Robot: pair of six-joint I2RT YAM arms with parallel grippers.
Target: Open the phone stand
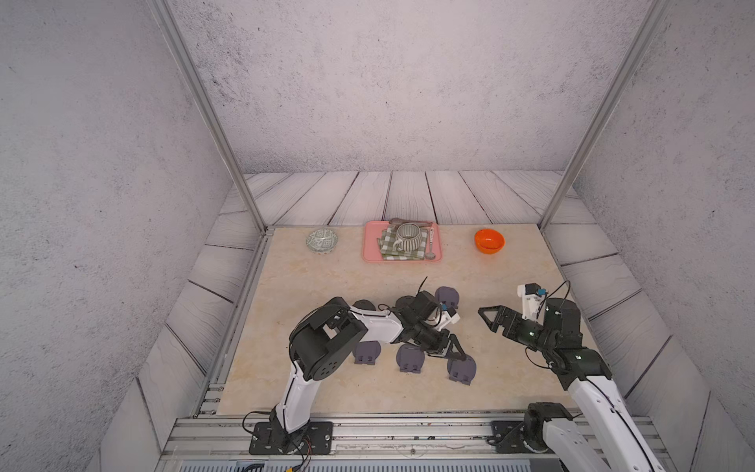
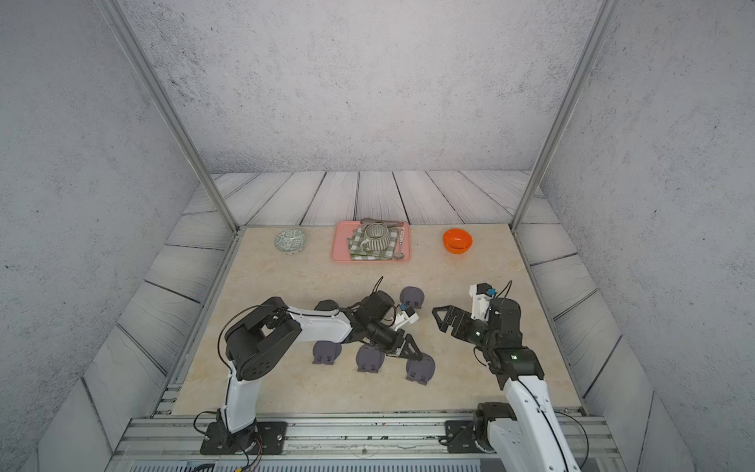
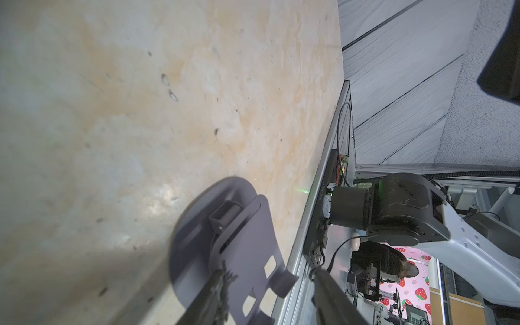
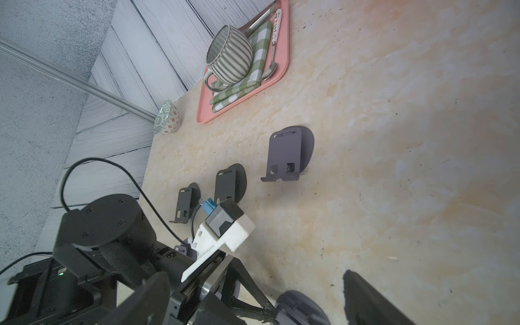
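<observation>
In the left wrist view, a grey-purple phone stand (image 3: 246, 254) has its slotted plate lifted at an angle off its round base, with a hinge arm showing between them. In the top left view this is the front-right stand (image 1: 462, 369). My left gripper (image 1: 457, 351) is low over its far side, open with nothing between its fingers; whether a fingertip touches the stand cannot be told. My right gripper (image 1: 487, 317) is open and empty above bare table to the right. In the right wrist view, a back stand (image 4: 284, 154) has its plate raised from its base.
More stands include a front-middle one (image 1: 409, 358) and a front-left one (image 1: 366, 351); the left arm covers others partly. Along the back are a patterned bowl (image 1: 321, 240), a pink tray (image 1: 371, 250) with a striped cup (image 1: 408, 236), and an orange bowl (image 1: 489, 240). The right-front table is clear.
</observation>
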